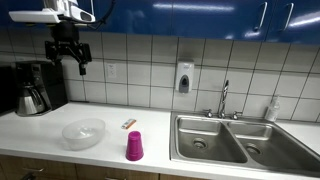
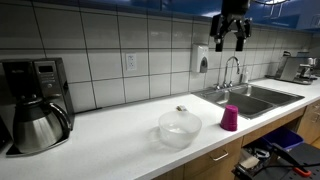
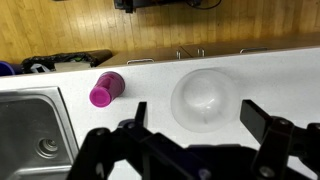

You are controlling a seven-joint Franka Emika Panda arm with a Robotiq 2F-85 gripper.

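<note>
A translucent white bowl (image 1: 83,134) stands on the white counter, with nothing visible inside it in the wrist view. To its right in exterior view 1 is a magenta cup (image 1: 134,147), near the counter's front edge. My gripper (image 1: 70,70) hangs high above the counter, well clear of both. Its fingers are spread wide in the wrist view, and between and beyond them the bowl (image 3: 205,100) shows far below. The cup (image 3: 106,89) lies to the left there. Nothing is held.
A double sink (image 1: 240,141) with a faucet (image 1: 223,99) is right of the cup. A coffee maker (image 2: 37,105) stands at the counter's other end. A small item (image 1: 128,123) lies behind the bowl and cup. Blue cabinets (image 1: 220,18) hang overhead.
</note>
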